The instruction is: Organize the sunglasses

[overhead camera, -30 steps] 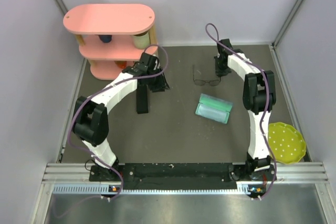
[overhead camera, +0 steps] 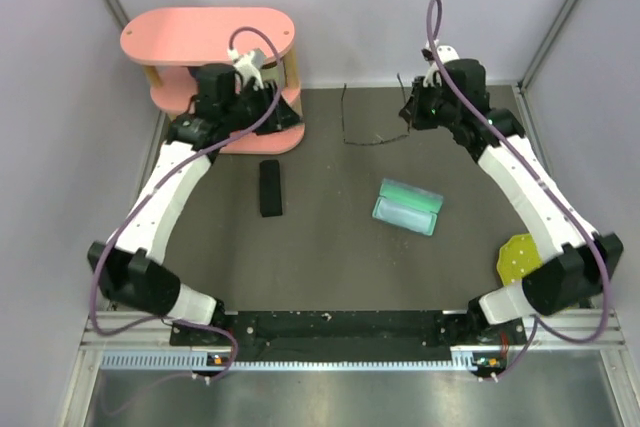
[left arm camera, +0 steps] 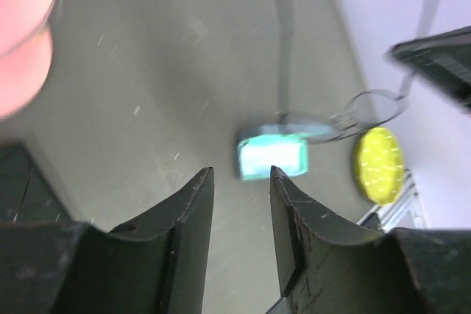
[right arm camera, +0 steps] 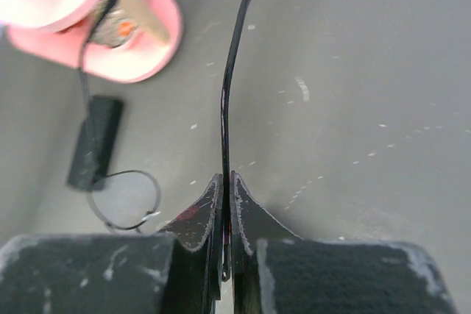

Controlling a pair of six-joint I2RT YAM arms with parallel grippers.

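Observation:
Thin-framed glasses point(overhead camera: 372, 142) hang in the air from my right gripper point(overhead camera: 408, 109), which is shut on one temple; that temple point(right arm camera: 226, 93) runs upright between the fingertips in the right wrist view, with a lens point(right arm camera: 125, 200) off to the left. My left gripper is part open at upper left by the pink shelf, empty between its fingers. An open teal case point(overhead camera: 405, 209) lies centre right on the dark table. A black oblong point(overhead camera: 270, 189) lies left of centre.
The pink three-tier shelf point(overhead camera: 205, 29) stands at back left. A yellow dotted item point(overhead camera: 518, 257) lies at front right, partly under the right arm. The table's middle and front are otherwise clear point(overhead camera: 320, 247).
Both arms have risen. The right gripper has lifted the glasses and shifted slightly left; the left gripper has moved up and left toward the shelf.

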